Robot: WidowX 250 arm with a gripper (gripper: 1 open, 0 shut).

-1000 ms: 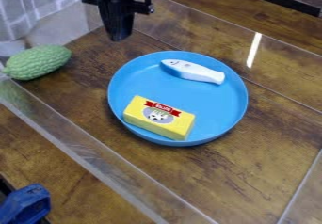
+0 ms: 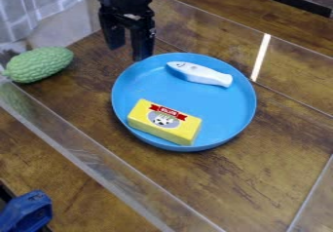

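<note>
The black gripper (image 2: 128, 35) hangs over the wooden table, just above and behind the left rim of a blue plate (image 2: 224, 119), its fingers apart with nothing visible between them. On the plate lie a white fish-shaped item (image 2: 201, 74) at the back and a yellow box with a red label (image 2: 164, 122) at the front. A green bumpy vegetable (image 2: 39, 64) lies left of the plate, apart from the gripper.
A blue object (image 2: 23, 212) sits at the lower left corner. Clear panels or edges run along the left side. The table (image 2: 267, 182) is bare to the right and front right of the plate.
The gripper has moved a little lower since the last frame. The objects on the table have not moved.
</note>
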